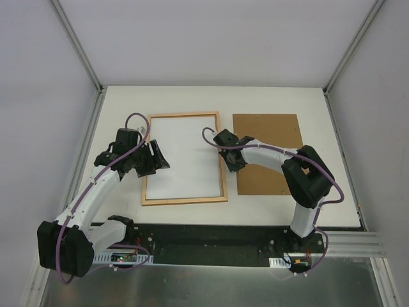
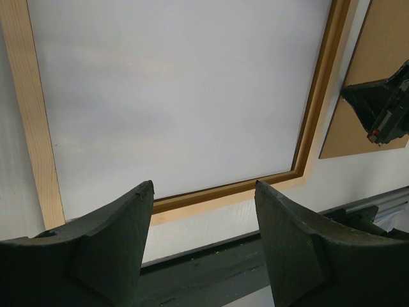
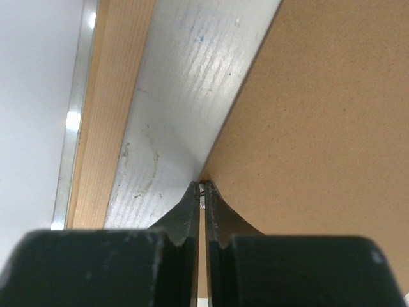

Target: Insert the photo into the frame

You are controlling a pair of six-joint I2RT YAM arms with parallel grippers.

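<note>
The wooden frame point(image 1: 185, 201) lies flat on the table, with a plain white sheet or surface point(image 1: 182, 157) inside it. A brown board point(image 1: 268, 185), its picture side not visible, lies flat to the right, apart from the frame. A small metal fitting point(image 3: 202, 199) sits at the board's left edge. Right at that fitting, my right gripper is shut, its tips closed on the fitting and the board itself outside its fingers. My left gripper hangs open above the frame's front left part, nothing between its fingers.
A narrow strip of white table point(image 3: 166, 109) separates the frame from the board. Free table shows behind both. A dark gap point(image 1: 203, 245) runs along the table's front edge.
</note>
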